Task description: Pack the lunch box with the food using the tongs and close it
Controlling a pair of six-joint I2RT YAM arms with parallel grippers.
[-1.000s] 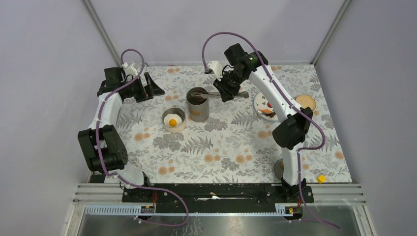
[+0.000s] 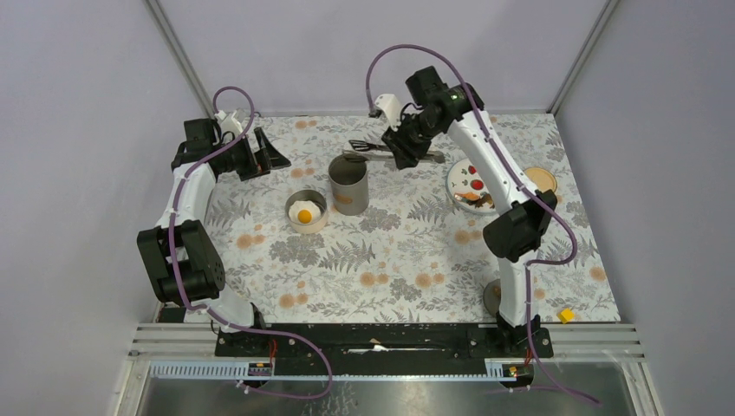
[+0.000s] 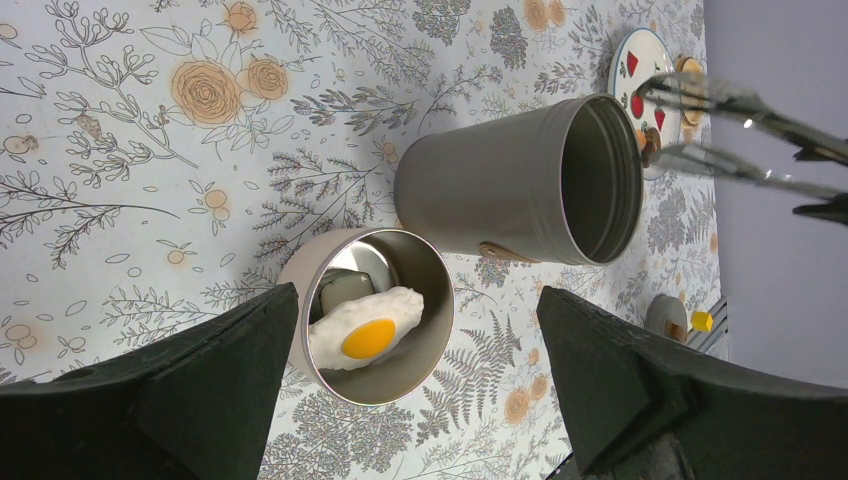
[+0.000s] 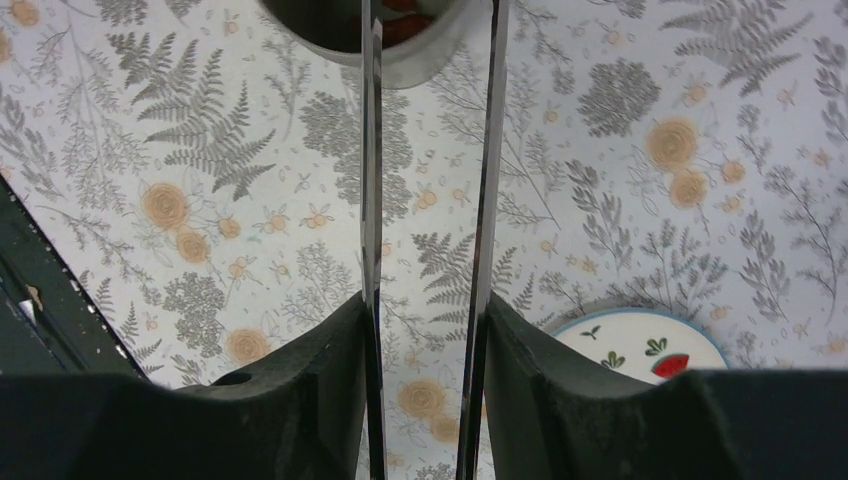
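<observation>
In the left wrist view, a round metal bowl point(image 3: 410, 375) holds a fried egg point(image 3: 368, 338) and a dark grey block. Beside it stands a tall grey canister; in the right wrist view, brown pieces point(image 4: 405, 25) show inside. My right gripper point(image 2: 414, 156) is open to the canister's right, with metal tongs point(image 4: 372, 200) spread between its fingers and hanging in the air. The tong tips are over the canister's rim, and nothing shows between them in the left wrist view. My left gripper point(image 2: 274, 154) is open and empty, back-left of the bowl.
A strawberry-patterned plate point(image 2: 453, 189) with orange and brown food lies to the right, partly under my right arm. A round tan disc point(image 2: 543, 179) sits past it. A yellow cube point(image 2: 566, 315) rests at front right. The front middle of the table is clear.
My right gripper has risen and moved slightly back and right, bringing the tong tips out of the canister's mouth. The tongs now stand wider apart. The left arm is still.
</observation>
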